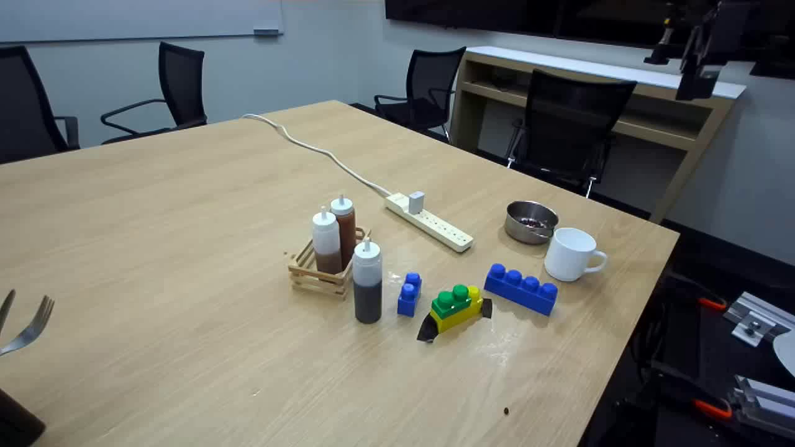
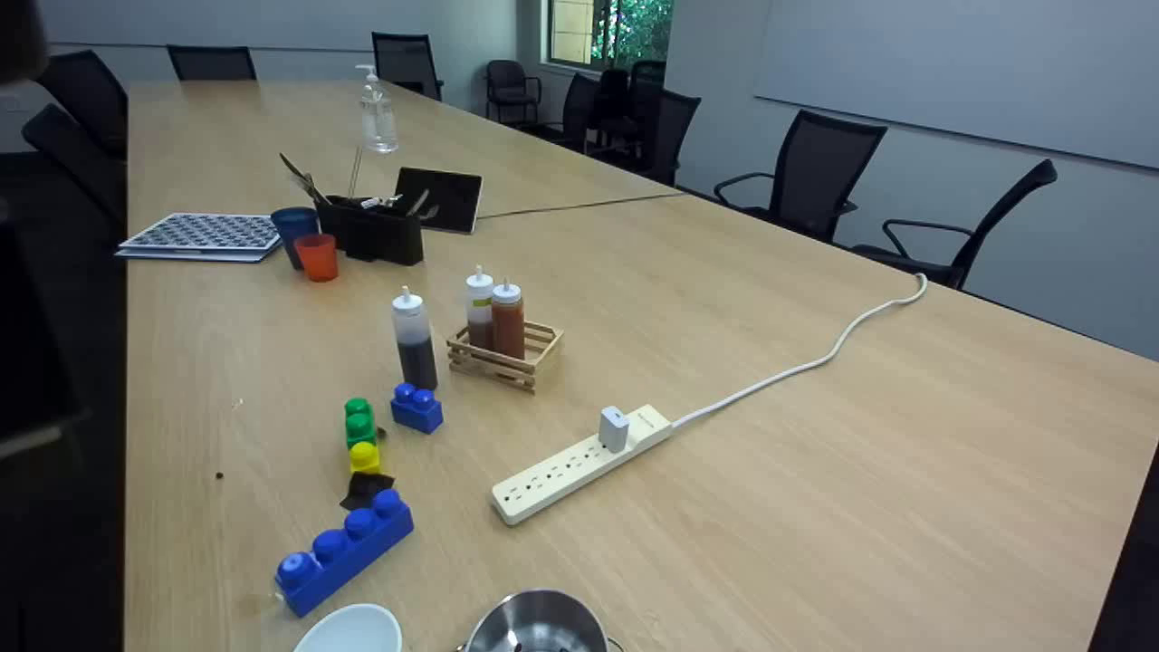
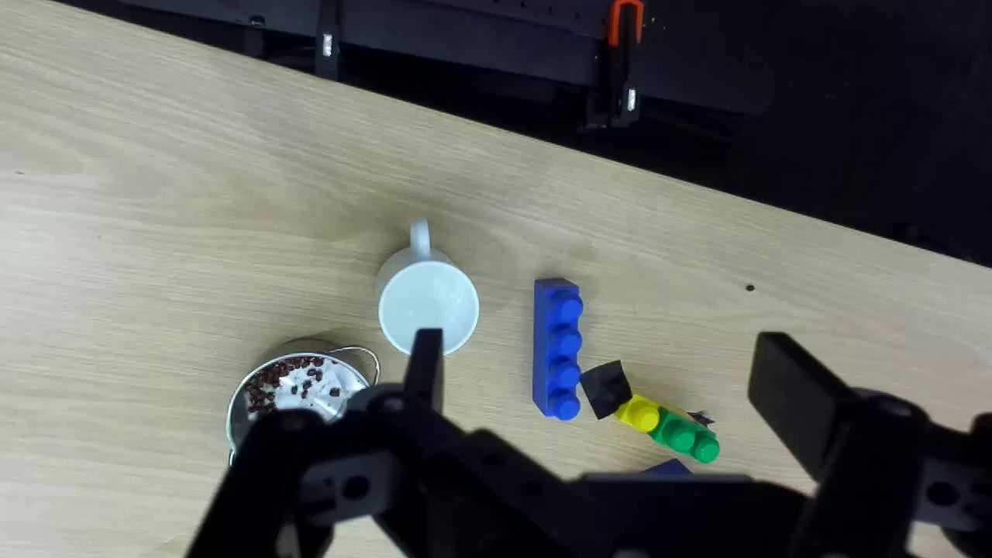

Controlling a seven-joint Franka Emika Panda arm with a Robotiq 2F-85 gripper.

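High above the table, my gripper is open, with nothing between its widely spread fingers. Below it in the wrist view lie a long blue block [image 3: 549, 349] and a yellow-and-green block piece [image 3: 662, 423] with black tape at its ends. A white mug [image 3: 428, 302], its handle toward the table edge, stands beside a steel bowl [image 3: 311, 386] that holds small dark bits. Exterior view 1 shows a short blue block [image 1: 409, 294] next to the yellow-and-green piece; the gripper partly hides this short block in the wrist view.
A dark sauce bottle [image 1: 367, 283] stands outside a wooden crate [image 1: 320, 279] holding two more bottles. Behind the blocks runs a power strip [image 1: 428, 221] with its cord. Farther off are cups, a black utensil holder [image 2: 369, 230] and a tablet [image 2: 440, 197]. Much of the table is bare.
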